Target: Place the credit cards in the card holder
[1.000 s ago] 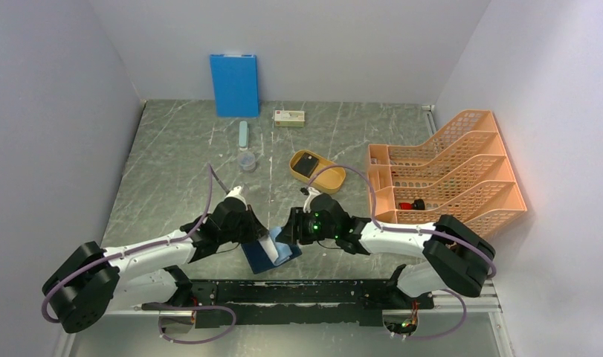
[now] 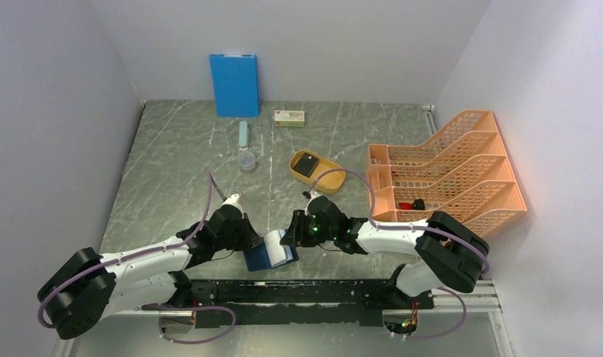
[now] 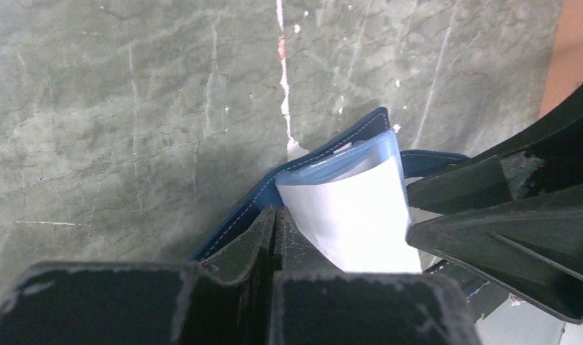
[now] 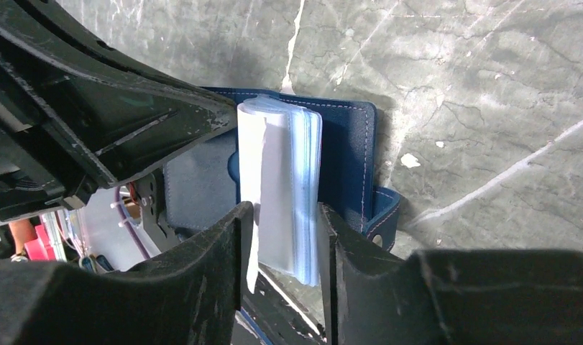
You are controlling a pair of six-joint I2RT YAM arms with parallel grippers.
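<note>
The card holder [image 2: 256, 256] lies open near the front edge, dark blue with white stitching. Its clear bluish sleeves [image 4: 305, 187] and a white sheet [image 3: 353, 208] stand up from the cover. My left gripper is shut, its tips against the white sheet; nothing clear shows between them. In the right wrist view, my right gripper is open, one finger on each side of the sleeves and white sheet. No separate credit card can be made out; any inside the sleeves are hidden.
A yellow tray [image 2: 329, 179] with a dark flat item [image 2: 305, 164] sits behind the right arm. An orange rack [image 2: 499, 186] stands at the right. Further back are a small clear cup [image 2: 246, 160] and a box [image 2: 289, 119]. Free tabletop lies at the back left.
Both arms have shifted slightly. The white sheet, angled at my left gripper a second ago, now shows wider and nearer my right gripper. The holder has turned a little.
</note>
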